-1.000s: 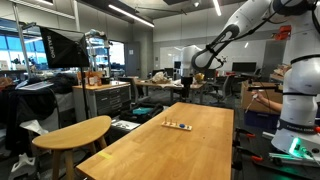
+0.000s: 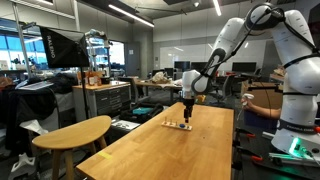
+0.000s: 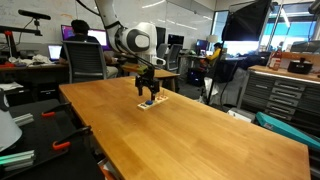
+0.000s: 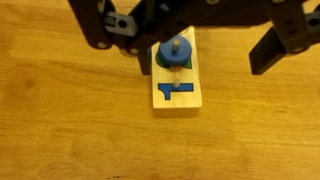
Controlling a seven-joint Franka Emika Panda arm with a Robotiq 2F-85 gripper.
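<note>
A narrow wooden puzzle board (image 4: 180,105) lies flat on the table, below my gripper. On it sits a round blue piece (image 4: 175,52) with a small knob, with a dark green shape partly showing beneath. Nearer the board's end is a blue figure (image 4: 178,92) with another peg beside it. My gripper is open, its black fingers (image 4: 270,50) wide apart with nothing between them. The round piece lies closer to the left finger in the wrist view. From outside, the gripper (image 2: 187,112) hangs just above the board (image 2: 178,126).
The wooden table (image 3: 190,135) is bare around the board, with wide free room. A round side table (image 2: 72,133) stands apart at the left. Drawer cabinets (image 3: 276,95) and a chair (image 3: 84,60) are beyond the table.
My arm has come down from high above the table. The gripper is now close over the board, which has not moved.
</note>
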